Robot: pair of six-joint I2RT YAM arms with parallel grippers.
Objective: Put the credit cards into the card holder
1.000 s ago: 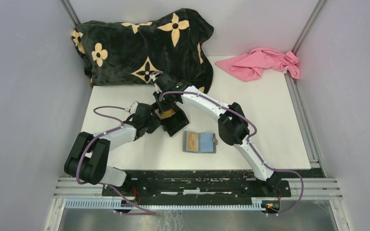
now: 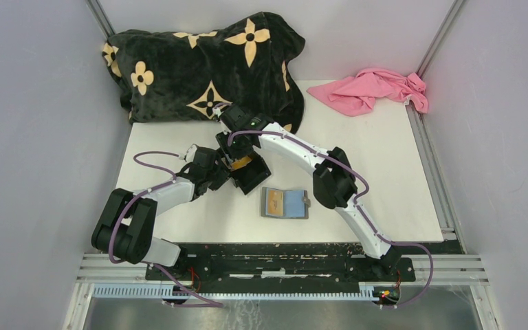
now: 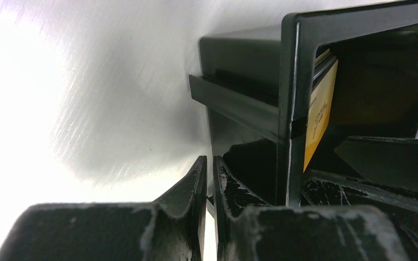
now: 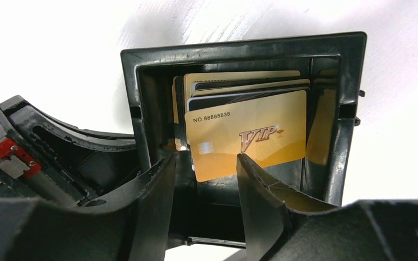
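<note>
A black box (image 2: 254,177) sits left of centre; in the right wrist view it (image 4: 348,65) holds several gold and black cards (image 4: 247,133), the top one reading VIP. My right gripper is over it, fingers part open and apart, nothing clearly between them. My left gripper is low against the box's outer side, its fingertips close together; whether anything is between them is unclear. The card holder (image 2: 293,203), a grey tray with a tan card and a blue section, lies front centre.
A dark patterned cushion (image 2: 179,69) lies along the back, a pink cloth (image 2: 364,93) at back right. The table's right part (image 2: 399,172) is clear.
Very little differs in the top view; my right gripper has shifted slightly above the box, with more of the gold card showing.
</note>
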